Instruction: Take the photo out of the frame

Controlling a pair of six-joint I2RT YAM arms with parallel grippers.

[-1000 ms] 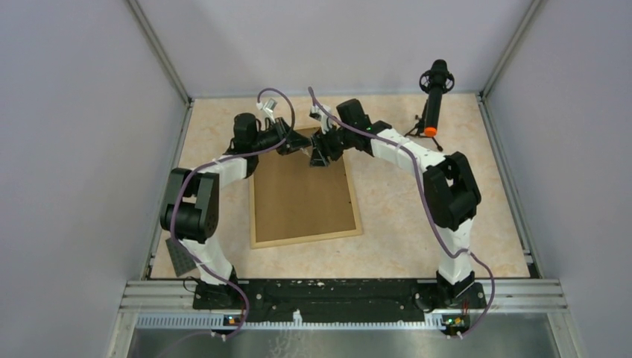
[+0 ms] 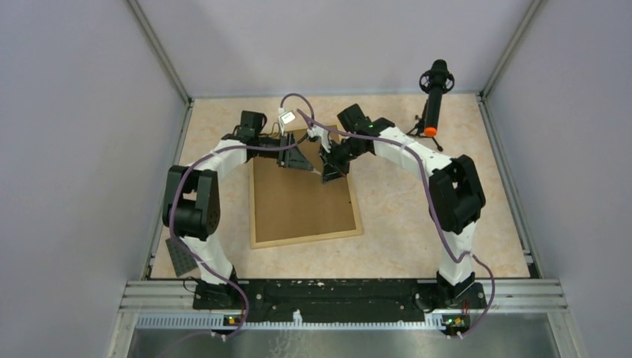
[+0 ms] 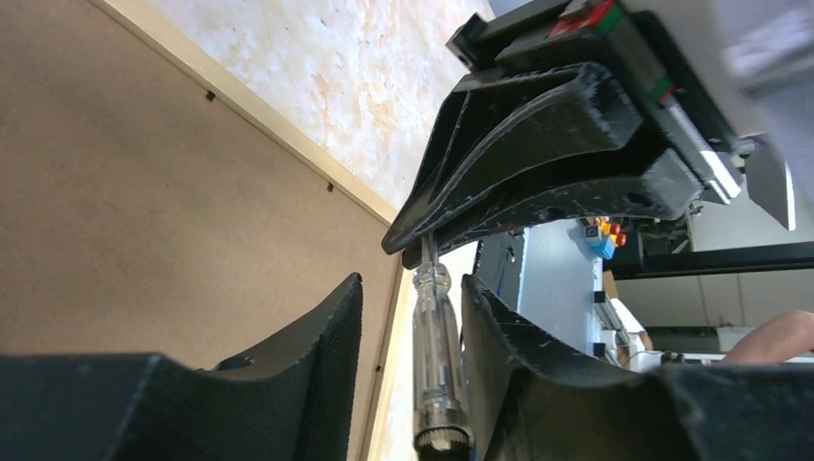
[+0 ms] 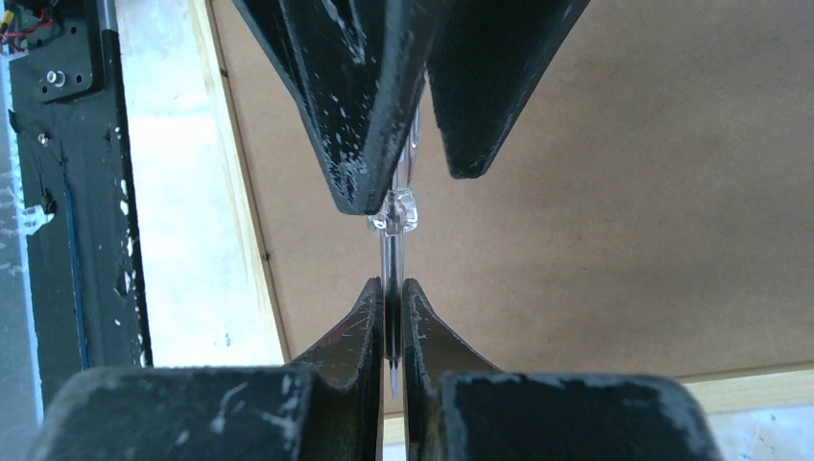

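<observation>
The wooden frame point(image 2: 305, 239) lies face down with its brown backing board point(image 2: 298, 209) in place. Above it, a clear-handled screwdriver point(image 3: 437, 355) spans the space between both hands. My right gripper is shut on its thin metal shaft, the tip poking out beyond the fingers. My left gripper is part open around the handle, with a visible gap between the handle and the left finger. Small dark tabs point(image 3: 330, 187) show along the frame's inner edge. Any photo is hidden beneath the board.
A black stand-like device with an orange end point(image 2: 431, 131) stands at the back right. A dark grey pad point(image 2: 181, 257) lies at the front left. Bare table point(image 2: 417, 231) extends right of the frame. Both grippers are very close together.
Both grippers have moved toward the table's front, the left also a little to the right. The left gripper has turned, and its fingers now stand apart around the handle.
</observation>
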